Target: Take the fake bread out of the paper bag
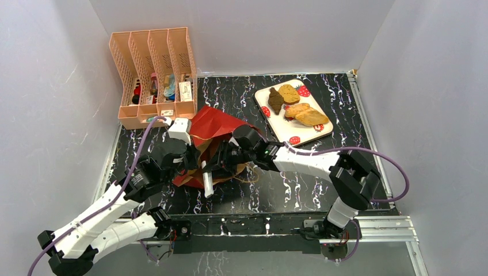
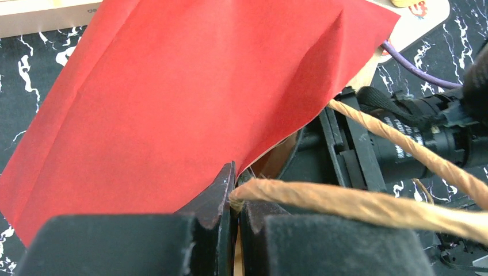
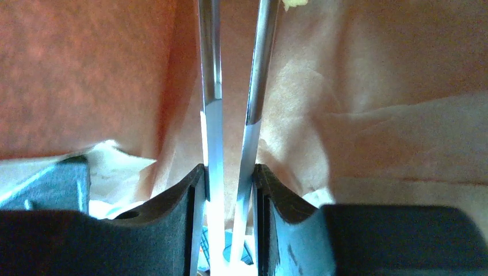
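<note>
The red paper bag lies with its brown mouth open between both arms. My left gripper is shut on its rim, beside a twine handle. Metal tongs stand between the fingers of my right gripper, which press against both tong arms. Their white end points toward the front of the table in the top view. Inside the bag, the tong arms are slightly apart. A small pale yellow bit of bread shows at the top of the right wrist view; the tong tips are out of frame.
Several pieces of bread rest on a strawberry-patterned tray at the back right. An orange divided rack with small items stands at the back left. The black marbled table is bare at front right.
</note>
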